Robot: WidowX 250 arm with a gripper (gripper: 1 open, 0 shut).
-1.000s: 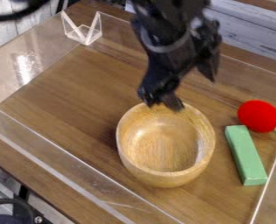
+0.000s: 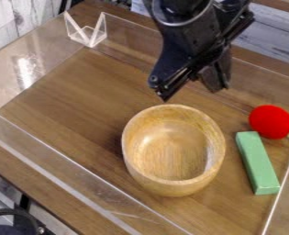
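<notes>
My gripper [image 2: 166, 86] hangs over the back middle of the wooden table [image 2: 73, 110], above and behind a wooden bowl [image 2: 172, 165]. Its tip is shut, with nothing visible between the fingers. The bowl is upright and empty. To its right lie a green block [image 2: 257, 162] and a red round object [image 2: 271, 121] with a light green part at its right side, partly cut off by clear edging.
A small clear plastic piece [image 2: 88, 29] stands at the back left. Clear rails or walls edge the table. The left and middle of the tabletop are otherwise free. Dark cables show at the lower left, off the table.
My gripper has moved up and back, away from over the bowl. The bowl, green block and red object have not moved.
</notes>
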